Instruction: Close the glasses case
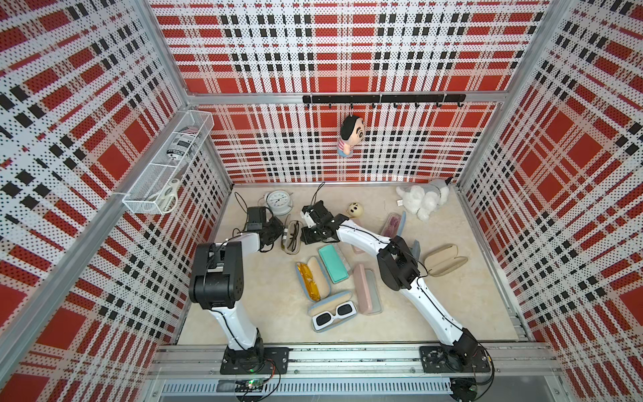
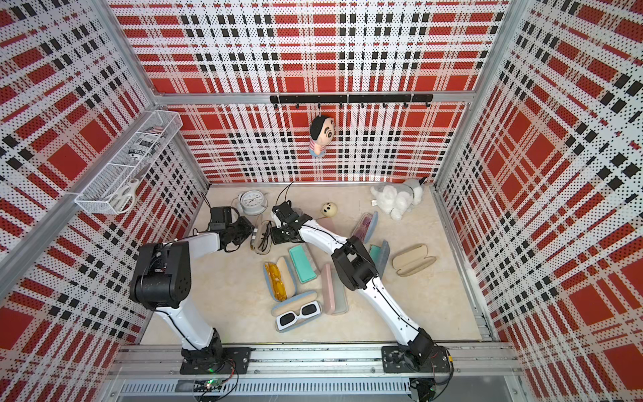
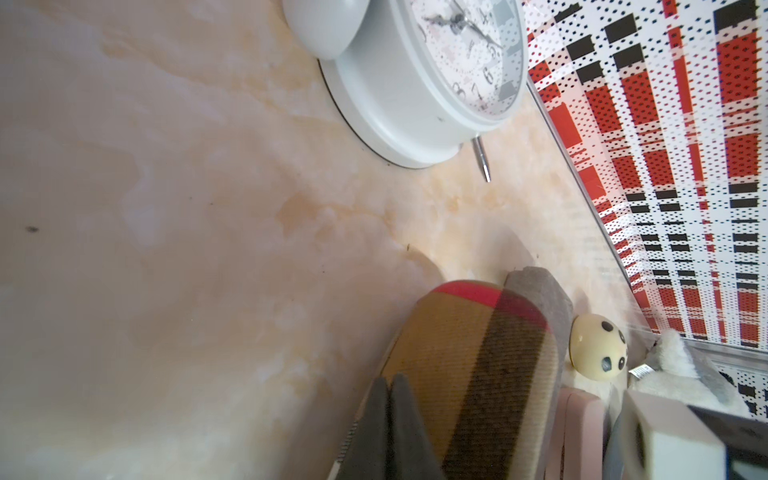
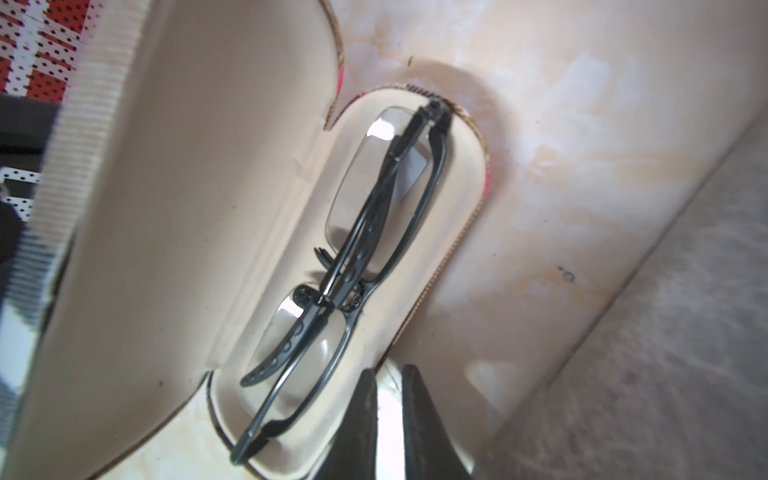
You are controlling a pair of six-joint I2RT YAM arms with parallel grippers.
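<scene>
The open glasses case [image 4: 240,224] lies at the far left of the table, with black-framed glasses [image 4: 352,272] folded in its cream base. Its lid stands raised; the left wrist view shows the lid's tan, black and red plaid outside [image 3: 480,368]. My left gripper is shut at the lid's outer side, its fingertips in front of the plaid; contact is not clear. At the base's outer edge, my right gripper has its fingers slightly apart, with nothing visible between them. Both arms partly cover the case's surroundings from above.
A white alarm clock [image 1: 278,201] stands behind the case. A grey object [image 4: 656,344] lies close on the base's side. Several other cases, including a teal one [image 1: 333,262] and one with yellow glasses [image 1: 309,280], fill the middle. The front left is clear.
</scene>
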